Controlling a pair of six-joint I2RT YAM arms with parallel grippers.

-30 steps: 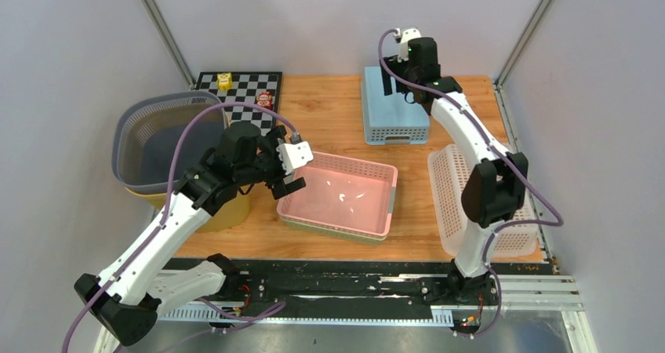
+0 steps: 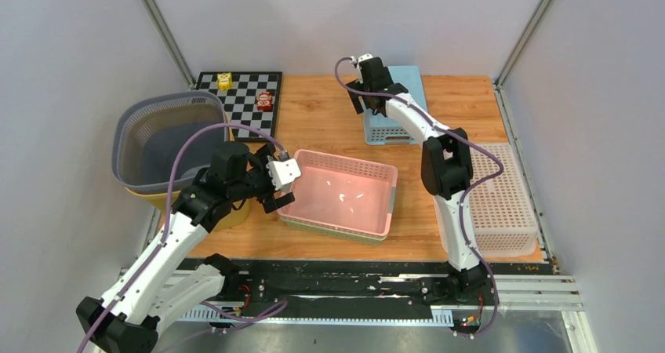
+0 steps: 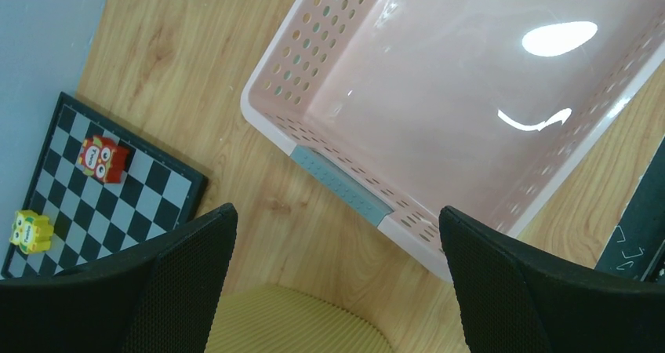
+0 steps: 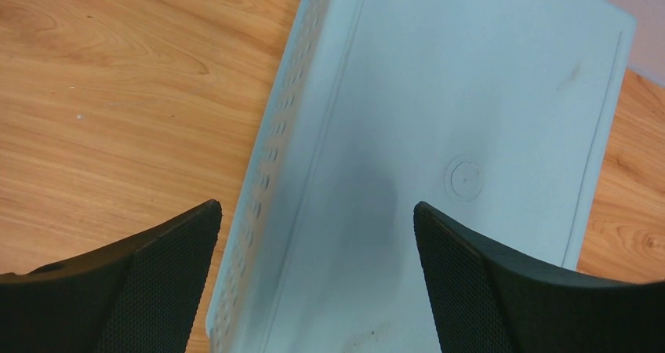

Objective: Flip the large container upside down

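Note:
The light blue container (image 2: 405,77) stands upside down at the back of the table, its flat bottom facing up. Over its left side, my right gripper is open, with the container's left wall and edge showing between and below the fingers; contact cannot be made out. A pink container (image 2: 345,188) sits upright and empty in the middle, a greenish rim showing beneath it. At its left end hovers my left gripper, open with nothing held; the grey handle strip (image 3: 341,183) lies below the gap between its fingers.
A white perforated basket (image 2: 502,200) lies at the right edge. On the left stands a tall grey basket (image 2: 129,145) with yellow beneath it. Behind it is a chessboard (image 2: 249,118) with two small figures. Bare wood lies between the chessboard and the blue container.
The left gripper has shifted slightly left. The containers have stayed put.

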